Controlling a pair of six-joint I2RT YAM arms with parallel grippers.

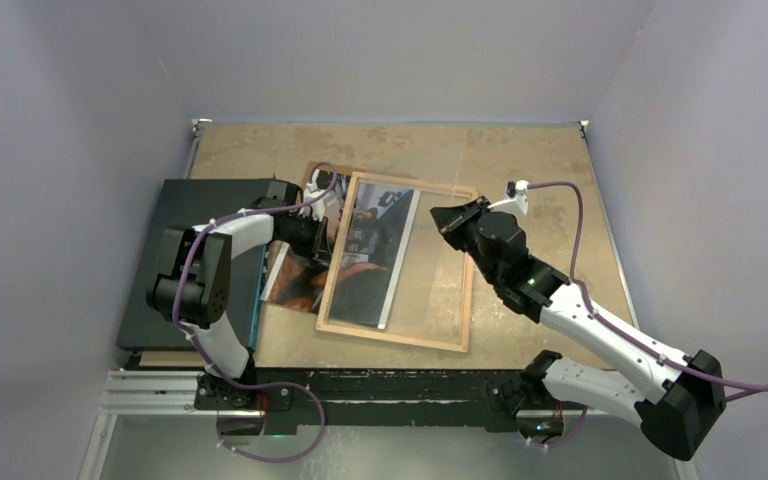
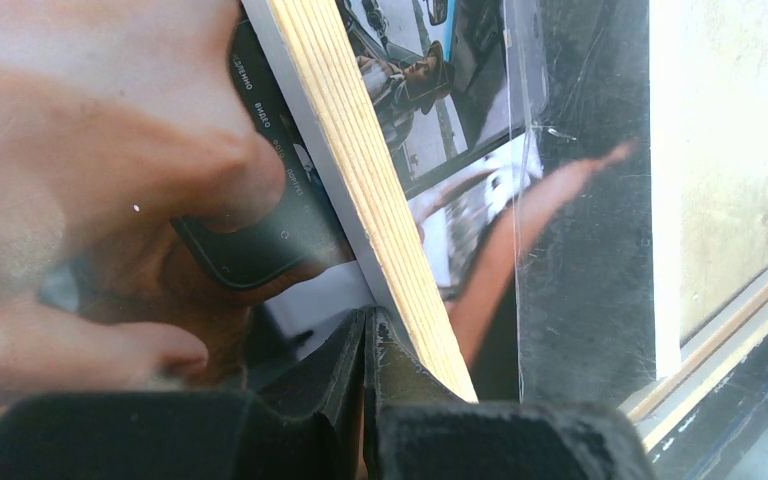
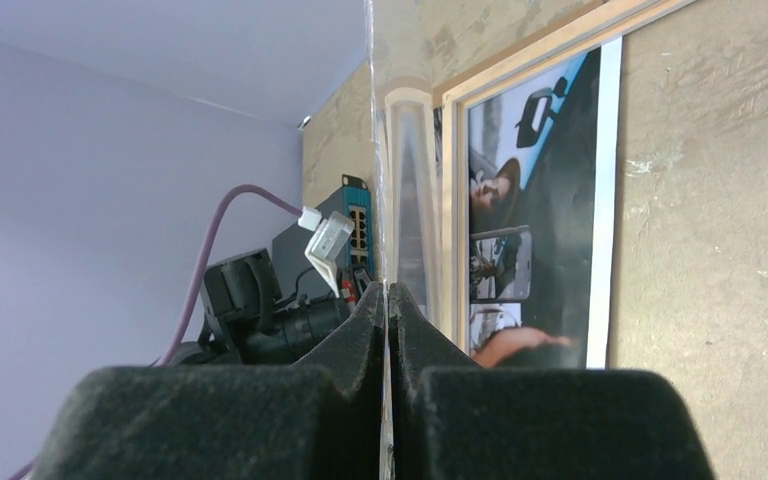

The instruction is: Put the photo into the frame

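Observation:
The photo (image 1: 300,275) lies on the table beneath the left side of the wooden frame (image 1: 393,337). Part sticks out to the left; its white right border (image 1: 400,260) shows inside the frame's opening. My left gripper is shut above the photo, its tips close against the frame's outer left side; nothing shows between them. Over the frame's right side, my right gripper (image 1: 445,222) is raised and shut on a clear sheet (image 3: 376,130), seen nearly edge-on in the right wrist view. The sheet's full outline is hard to make out.
A dark flat box (image 1: 185,270) occupies the table's left side, under the left arm. Bare table (image 1: 550,155) is open behind and to the right of the frame. Grey walls enclose the back and both sides.

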